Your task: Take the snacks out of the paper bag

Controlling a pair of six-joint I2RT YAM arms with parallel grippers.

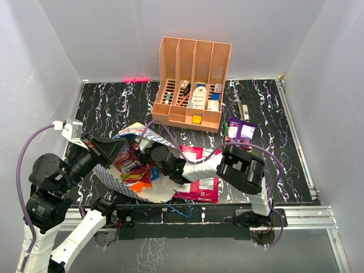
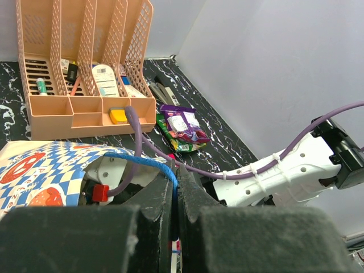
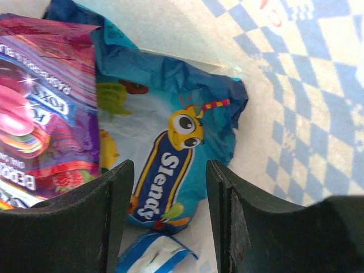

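The checked paper bag (image 1: pixel 111 179) (image 2: pixel 40 182) lies open at front left, with several snacks inside. My left gripper (image 1: pixel 119 142) is shut on the bag's blue cord handle. My right gripper (image 1: pixel 142 151) reaches into the bag; its fingers stand apart around part of a teal snack pack (image 3: pixel 176 142), and whether they grip it is unclear. A pink-purple pack (image 3: pixel 45 108) lies beside the teal one. An orange pack (image 1: pixel 139 186) shows at the bag's front.
Red packs (image 1: pixel 202 193) lie right of the bag, under my right arm. Purple and green packs (image 1: pixel 246 131) lie at the right. A peach organizer (image 1: pixel 176 119) stands at the back.
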